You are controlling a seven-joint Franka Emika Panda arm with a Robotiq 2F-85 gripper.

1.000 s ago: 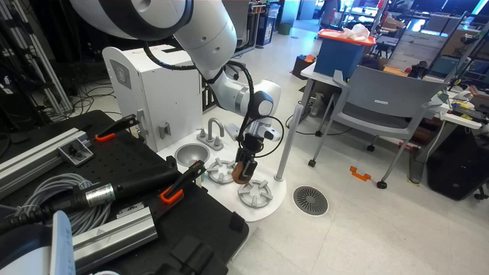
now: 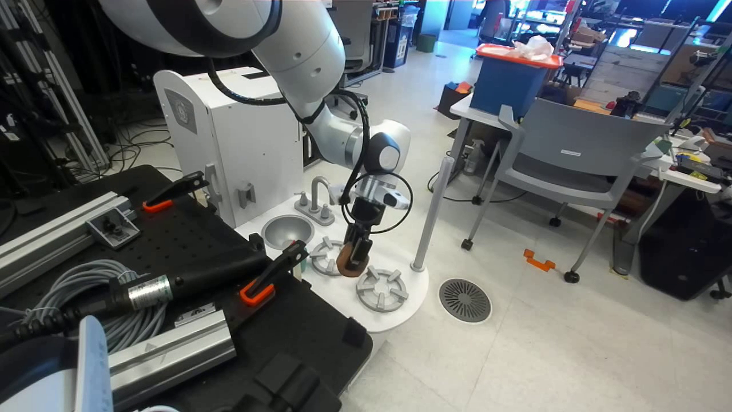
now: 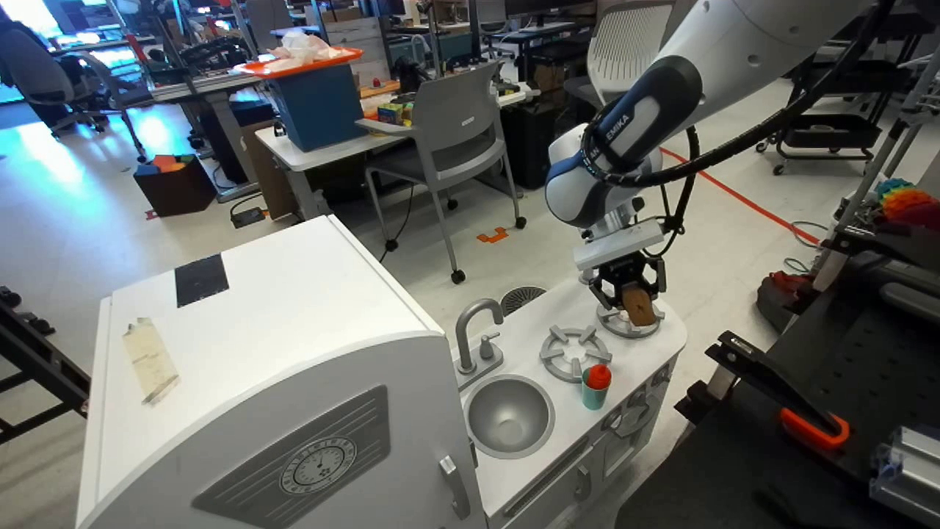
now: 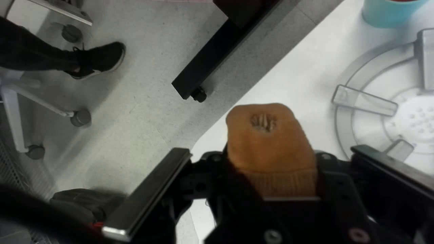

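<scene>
A brown, rounded object [image 4: 270, 142] with a darker patch near its far end sits between the fingers of my gripper [image 3: 627, 286], which is shut on it. In exterior view 1 the gripper [image 2: 358, 248] hangs over the white toy-kitchen counter [image 2: 329, 292], between the rear burner [image 2: 322, 257] and the front burner [image 2: 381, 289]. From exterior view 2 the brown object [image 3: 639, 307] appears in front of the far burner [image 3: 627, 328]. In the wrist view it points out over the counter, left of a grey burner [image 4: 360, 97]. Its lower end is hidden by the fingers.
A teal cup [image 3: 595, 397] with a red top stands by the nearer burner [image 3: 574, 351]. The sink [image 3: 509, 419] and faucet [image 3: 476, 326] lie beside the tall white cabinet [image 3: 264, 304]. An upright grey post [image 2: 433, 213] rises at the counter's edge; a black table [image 2: 309, 329] borders it.
The arm and gripper have shifted slightly left in exterior view 1, carrying the brown object from beside the front burner toward the rear one. The counter items have stayed put.
</scene>
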